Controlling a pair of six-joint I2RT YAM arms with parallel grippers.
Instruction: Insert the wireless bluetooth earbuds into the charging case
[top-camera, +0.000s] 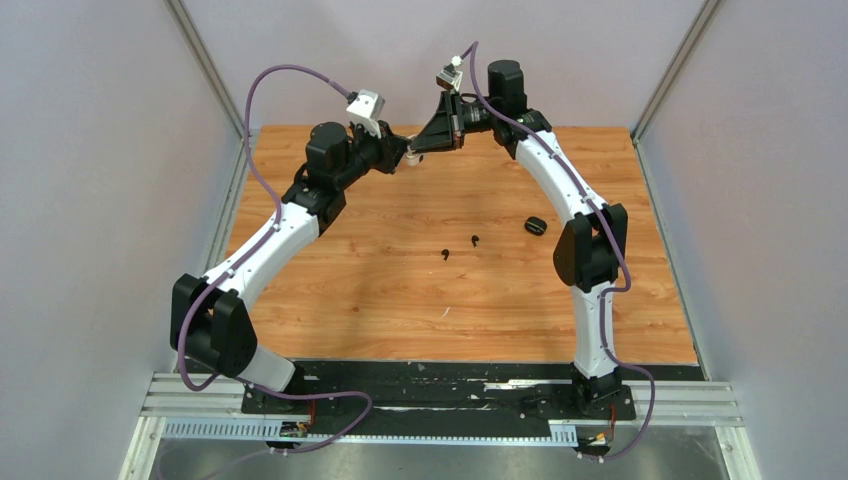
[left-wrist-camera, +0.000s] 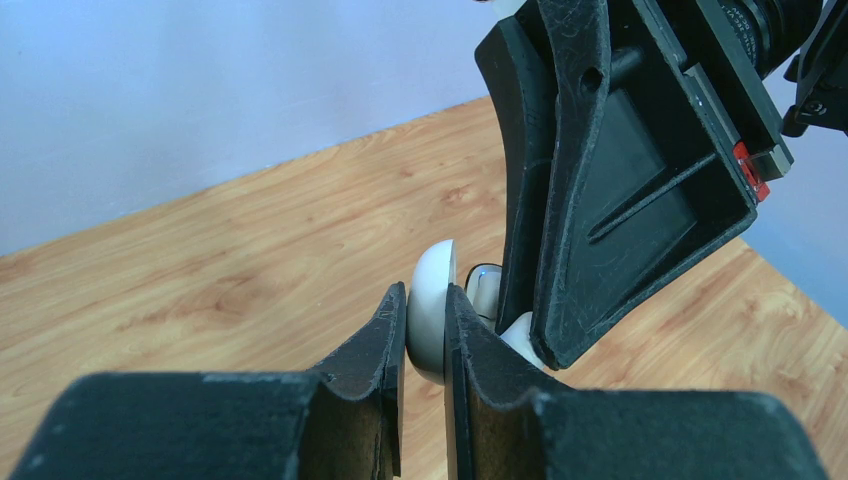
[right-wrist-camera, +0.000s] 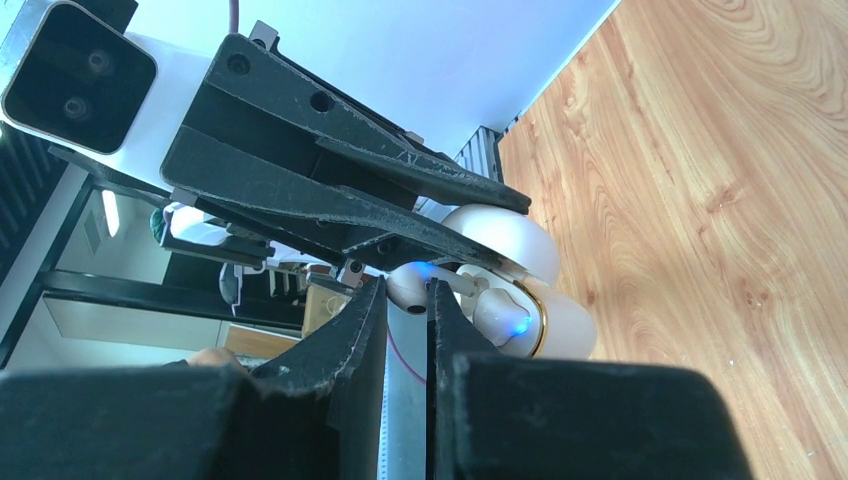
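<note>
Both grippers meet over the back of the table in the top view. My left gripper is shut on the white charging case; in the right wrist view the case (right-wrist-camera: 560, 325) shows a gold rim, with a white earbud (right-wrist-camera: 500, 315) in it lit blue. My right gripper is shut on a second white earbud (right-wrist-camera: 410, 285), held just beside the case opening; whether it touches is unclear. The fingers of each gripper partly hide what the other holds.
Two small black pieces, one (top-camera: 445, 253) left of the other (top-camera: 475, 240), lie mid-table. A black case (top-camera: 535, 226) rests to the right of them. The front and middle of the table (top-camera: 400, 310) are mostly clear.
</note>
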